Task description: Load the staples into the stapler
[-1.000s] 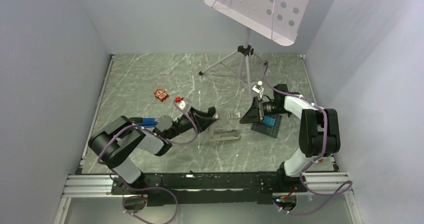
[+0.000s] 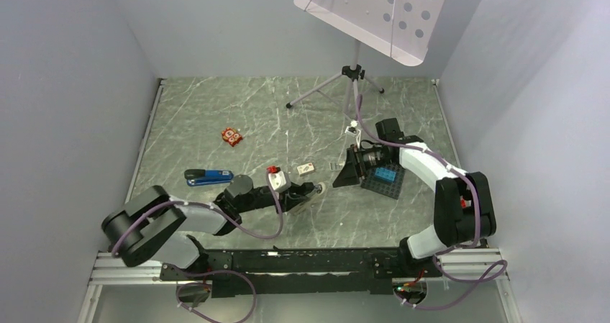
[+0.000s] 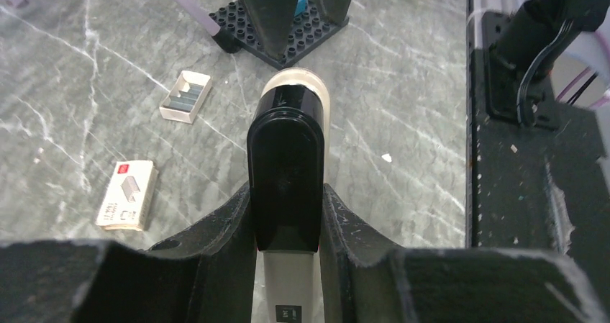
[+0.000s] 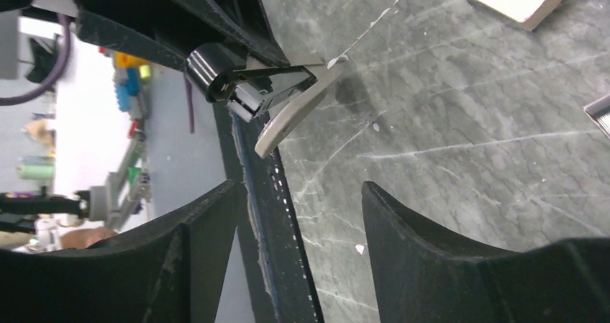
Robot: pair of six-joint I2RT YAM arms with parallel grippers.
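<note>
A white-and-black stapler (image 3: 285, 165) stands tilted at my left gripper (image 2: 306, 193), its black end between the fingers, as the left wrist view shows. In the right wrist view its pale base (image 4: 295, 114) angles away from the metal magazine. My right gripper (image 2: 347, 168) stands open, nothing between its fingers, right of the stapler. A small staple box (image 3: 126, 193) lies on the marble table, and an open tray with grey staple strips (image 3: 185, 96) lies behind the stapler.
A dark studded plate (image 2: 381, 188) with a blue piece lies under the right arm. A blue stapler-like tool (image 2: 212, 178) and a red item (image 2: 231, 137) lie on the left. A tripod stand (image 2: 354, 78) stands at the back.
My left gripper has moved toward the front, and the stapler has turned from lying crosswise to pointing diagonally. My right gripper has shifted slightly left.
</note>
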